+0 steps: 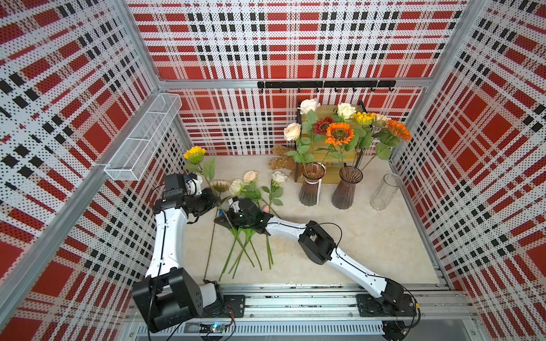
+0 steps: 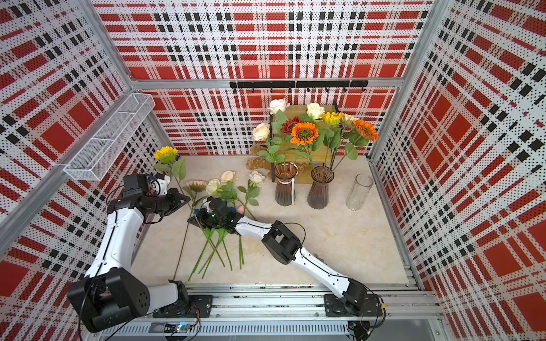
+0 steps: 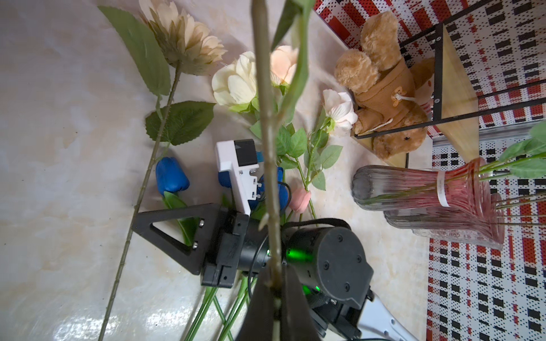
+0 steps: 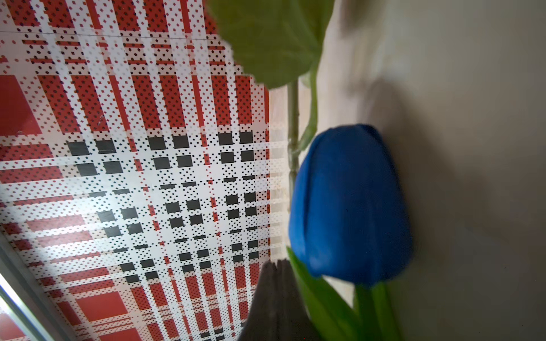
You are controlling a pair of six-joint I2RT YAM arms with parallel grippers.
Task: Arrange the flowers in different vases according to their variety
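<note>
My left gripper, at the table's left side, is shut on the stem point(image 3: 267, 187) of a yellow sunflower point(image 1: 194, 154) held upright. My right gripper is shut with nothing visible between its fingers, low among the lying flowers, beside a blue tulip point(image 4: 349, 204). A pale chrysanthemum point(image 3: 184, 42), cream roses point(image 3: 233, 85) and a pink bud point(image 3: 299, 199) lie on the table. Two ridged dark vases point(image 1: 310, 192) hold roses and sunflowers, with a red flower among them; an empty clear vase point(image 1: 384, 192) stands at the right.
A teddy bear point(image 3: 386, 102) and a wooden shelf stand behind the vases. A wire basket point(image 1: 142, 136) hangs on the left wall. The table's front right point(image 1: 392, 250) is clear apart from my right arm.
</note>
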